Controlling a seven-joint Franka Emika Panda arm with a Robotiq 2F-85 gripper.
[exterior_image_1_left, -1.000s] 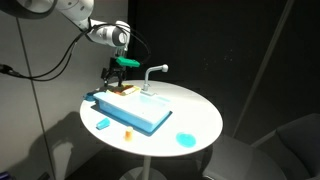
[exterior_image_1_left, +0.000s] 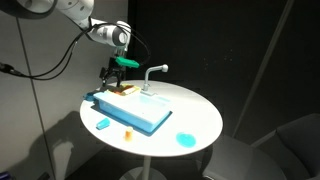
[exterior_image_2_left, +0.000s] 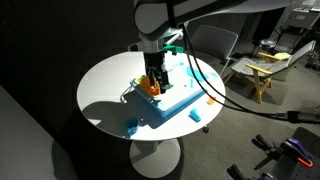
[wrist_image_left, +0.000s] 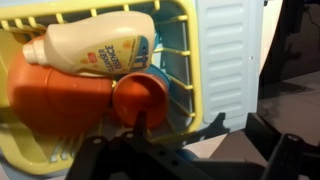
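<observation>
My gripper stands open above the yellow rack (wrist_image_left: 191, 60), its dark fingers wide apart at the bottom of the wrist view. In the rack lie a cream bottle (wrist_image_left: 95, 45), an orange cup (wrist_image_left: 140, 97) and a larger orange-red piece (wrist_image_left: 55, 95), perhaps a bowl. The left finger overlaps the cup's lower edge in the image; whether they touch, I cannot tell. From outside, the gripper (exterior_image_1_left: 112, 74) appears over the rack end of the blue toy sink (exterior_image_1_left: 150, 118). In exterior view 2 the arm partly hides the orange items (exterior_image_2_left: 148, 86).
A grey faucet (exterior_image_1_left: 152, 72) rises behind the sink. On the round white table (exterior_image_1_left: 190, 105) lie a blue piece (exterior_image_1_left: 103, 124), a small orange piece (exterior_image_1_left: 128, 134) and a cyan disc (exterior_image_1_left: 186, 140). A dark blue item (exterior_image_2_left: 131, 126) sits near the table edge. The table's right side is mostly clear.
</observation>
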